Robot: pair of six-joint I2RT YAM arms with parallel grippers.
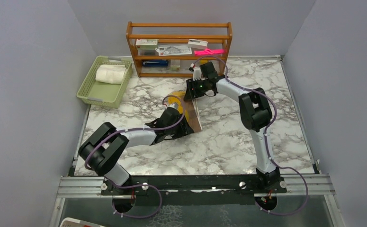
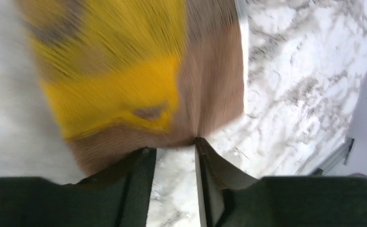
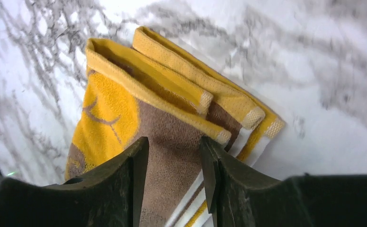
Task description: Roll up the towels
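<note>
A folded brown-and-yellow towel (image 1: 194,122) lies in the middle of the table, its long side running front to back. At its front end is my left gripper (image 1: 190,129); in the left wrist view the fingers stand apart at the brown edge of the towel (image 2: 214,90), which is blurred. My right gripper (image 1: 189,92) is at the back end. In the right wrist view its fingers (image 3: 136,165) are apart over the towel (image 3: 172,142), with stacked yellow-edged layers showing just ahead of them. The arms hide part of the towel from above.
A green basket (image 1: 84,90) with a rolled white towel (image 1: 110,74) stands at the back left. Close behind the right gripper is a wooden shelf (image 1: 179,57) with boxes and pink scissors. Marble table to the right and front is clear.
</note>
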